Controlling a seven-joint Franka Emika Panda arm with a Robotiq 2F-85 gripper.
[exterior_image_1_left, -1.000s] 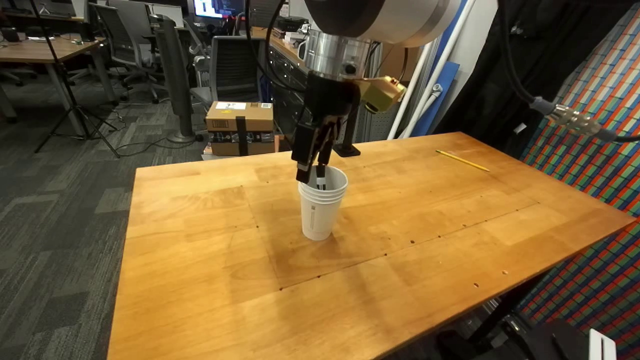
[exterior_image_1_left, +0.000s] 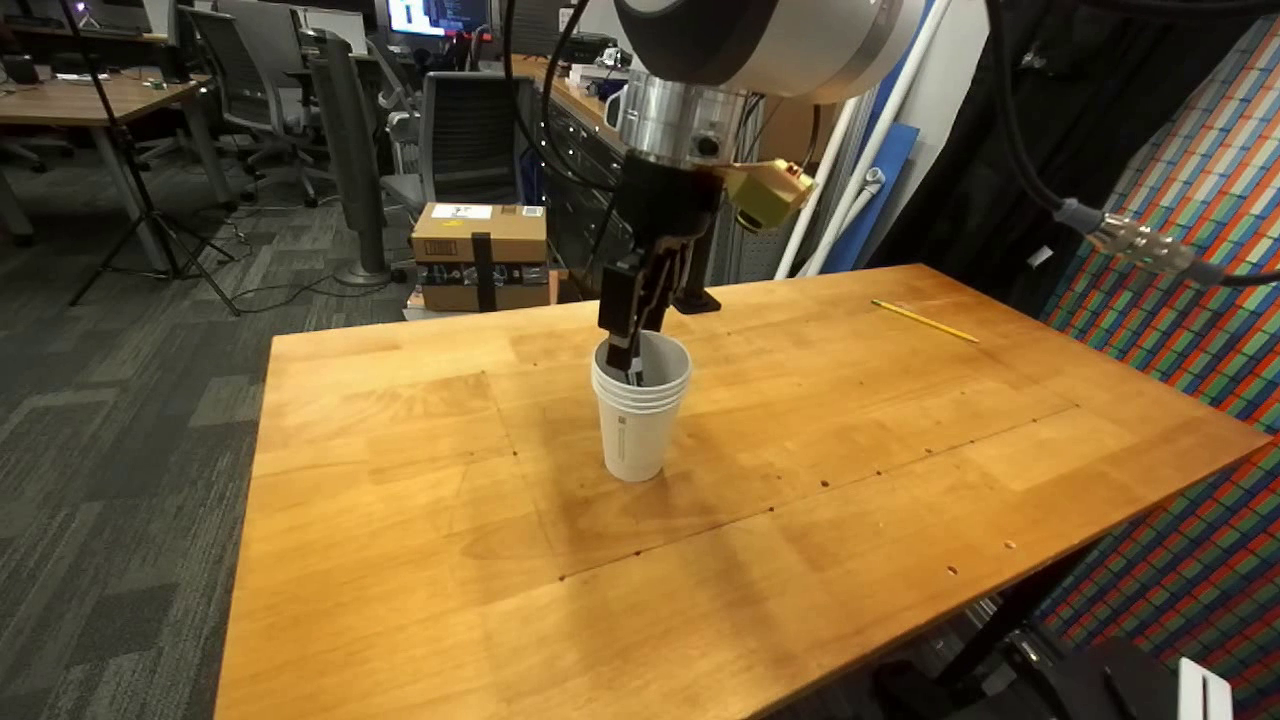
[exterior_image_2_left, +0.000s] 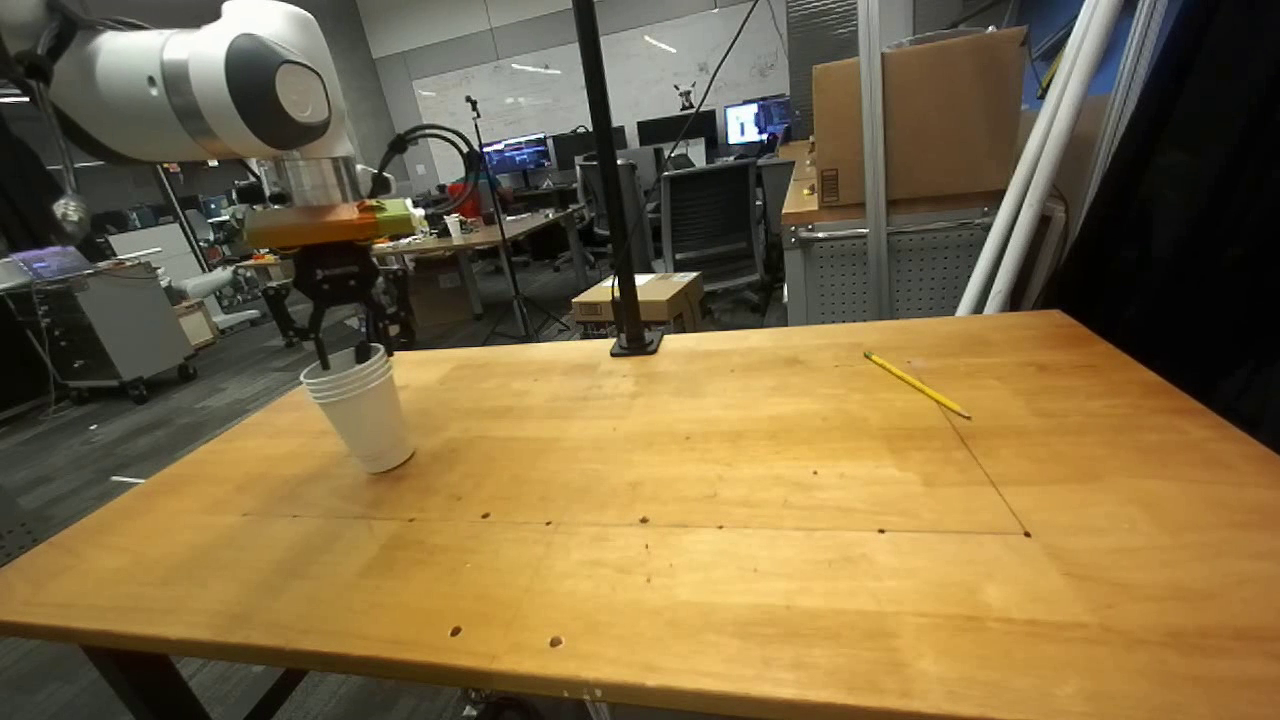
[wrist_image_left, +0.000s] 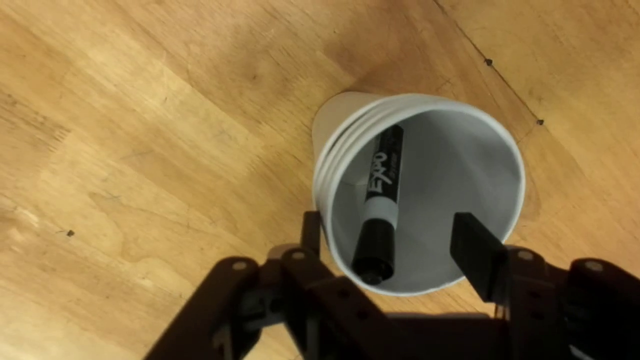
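Observation:
A stack of white paper cups (exterior_image_1_left: 636, 432) stands on the wooden table, its mouth facing up. Inside, a black Expo marker (wrist_image_left: 382, 180) with a grey band leans against the wall, its black cap toward the rim. My gripper points down at the cup mouth, fingers part open. In the wrist view one finger (wrist_image_left: 310, 233) is at the rim's left edge, while the opposite finger (wrist_image_left: 474, 252) lies over the opening. The marker shows between the fingers, apart from both. How deep the fingertips reach is hard to tell.
A yellow pencil (exterior_image_2_left: 917, 384) lies far off on the table (exterior_image_2_left: 744, 600). A black post (exterior_image_2_left: 633, 341) is fixed at the table edge. Wide bare tabletop surrounds the cups.
My gripper has moved a little right and lower in exterior view 1. Its near finger, at the rim's left edge about a second ago, now overlaps the cup mouth. The cups have shifted very slightly left.

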